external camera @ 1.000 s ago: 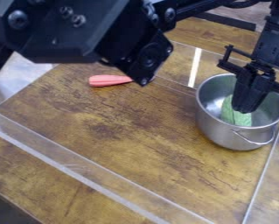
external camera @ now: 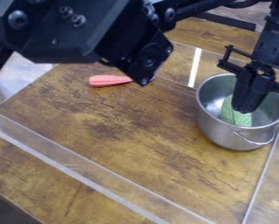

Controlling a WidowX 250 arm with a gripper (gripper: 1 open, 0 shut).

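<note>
A steel pot (external camera: pixel 223 131) with a wire handle stands on the right of the wooden table. My black gripper (external camera: pixel 244 102) reaches down from the upper right into the pot, its tip over a light green item (external camera: pixel 233 114) lying inside. The fingers are dark and overlap one another, and I cannot see anything clearly held between them. A pink, elongated object (external camera: pixel 111 80) lies on the table to the upper left of the pot.
Dark arm parts fill the top left and top right. The middle and lower left of the wooden table (external camera: pixel 107 149) are clear, crossed by clear strips along the edges. A white tape line runs behind the pot.
</note>
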